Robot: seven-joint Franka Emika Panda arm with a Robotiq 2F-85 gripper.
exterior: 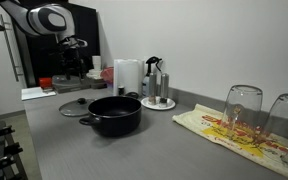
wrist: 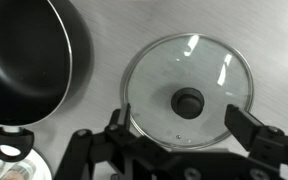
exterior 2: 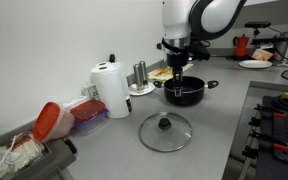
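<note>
A round glass lid with a black knob (wrist: 187, 102) lies flat on the grey table, knob up. In the wrist view my gripper hangs above it, its two black fingers spread wide, with nothing between them. The first exterior view has the gripper (exterior: 72, 70) high at the back left, clear of the table. A black two-handled pot (exterior: 116, 116) stands uncovered to the right of the lid (exterior: 76, 107). From the other side, the lid (exterior 2: 165, 131) shows whole, in front of the pot (exterior 2: 184, 92).
A paper towel roll (exterior: 128, 76) and a plate of bottles and shakers (exterior: 158, 103) stand behind the pot. Two upturned glasses (exterior: 242, 110) rest on a patterned cloth (exterior: 206, 122) at the right. The table's front middle is bare.
</note>
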